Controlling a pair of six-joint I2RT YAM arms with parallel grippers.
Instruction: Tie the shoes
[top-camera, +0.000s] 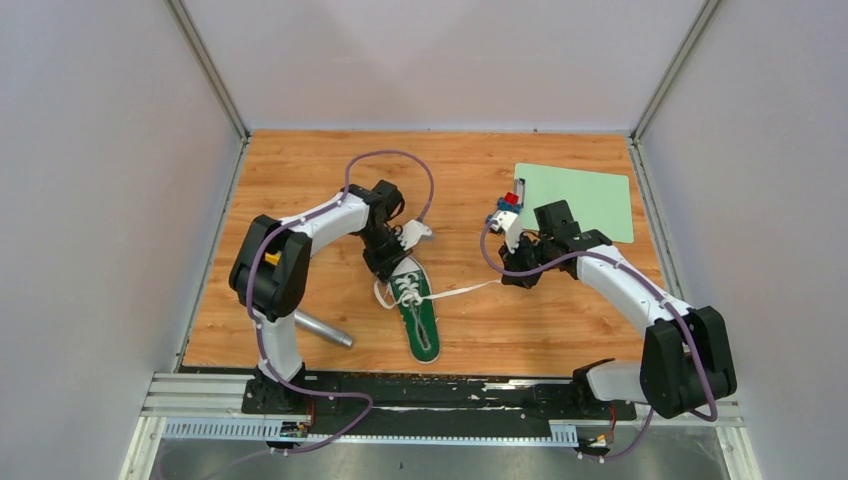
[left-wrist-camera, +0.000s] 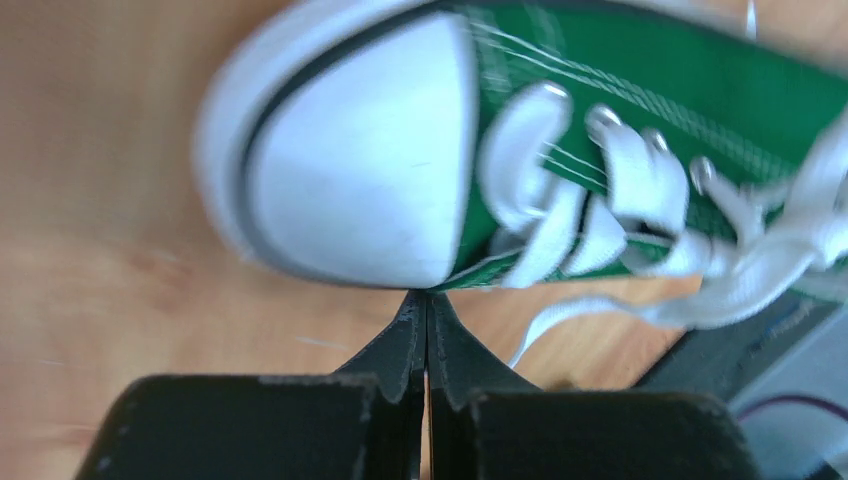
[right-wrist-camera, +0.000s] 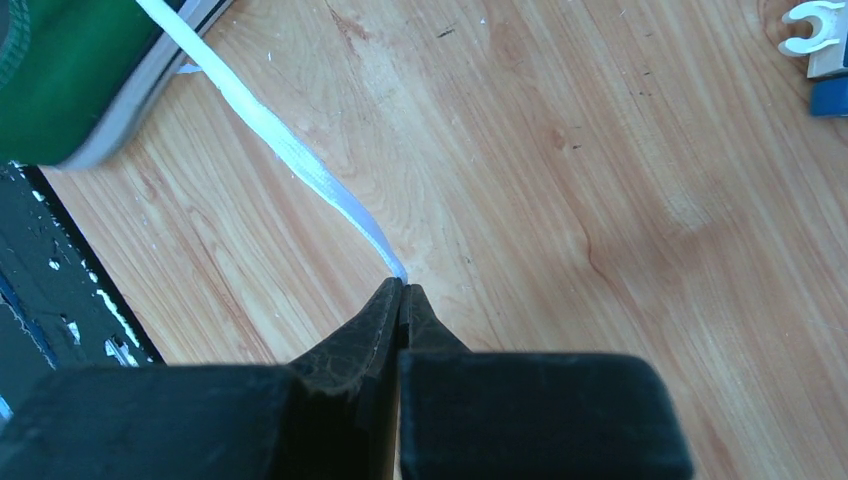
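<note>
A green shoe (top-camera: 421, 325) with a white toe cap (left-wrist-camera: 360, 160) lies on the table, toe toward the back. My left gripper is shut right at the side of the toe cap, with nothing visible between its fingertips. One white lace (left-wrist-camera: 600, 305) curves loosely from the shoe's laces and passes out of sight behind the left fingers. Out to the right, my right gripper is shut on the end of the other lace (right-wrist-camera: 290, 150), which stretches across from the shoe. The laces cross loosely over the shoe's tongue (top-camera: 408, 289).
A grey metal cylinder (top-camera: 324, 328) rests at the front left. Behind the right gripper are small toy blocks (top-camera: 511, 199) and a pale green mat (top-camera: 585, 190). Bare wood lies between the arms at the back.
</note>
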